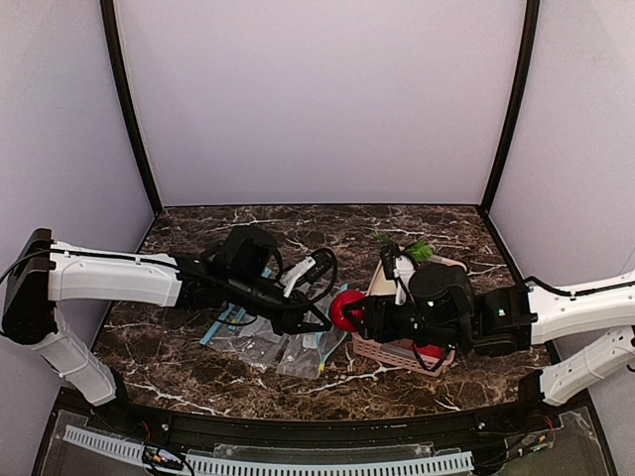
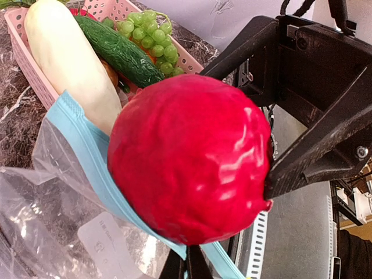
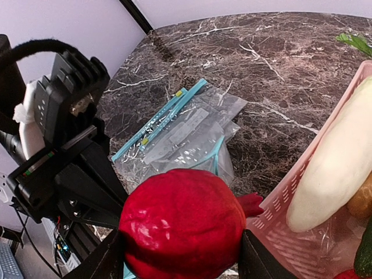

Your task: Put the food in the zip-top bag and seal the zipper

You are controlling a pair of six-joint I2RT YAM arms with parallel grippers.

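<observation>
A red pomegranate-like fruit is gripped by my right gripper, just beside my left gripper. The left gripper is shut on the blue zipper edge of a clear bag, lifting it. The fruit hangs at the bag's top edge, in front of the blue strip in the left wrist view; whether it is inside cannot be told.
A pink basket at the right holds a white vegetable, cucumber, grapes and other food. More flat bags lie on the marble table, whose back part is mostly clear.
</observation>
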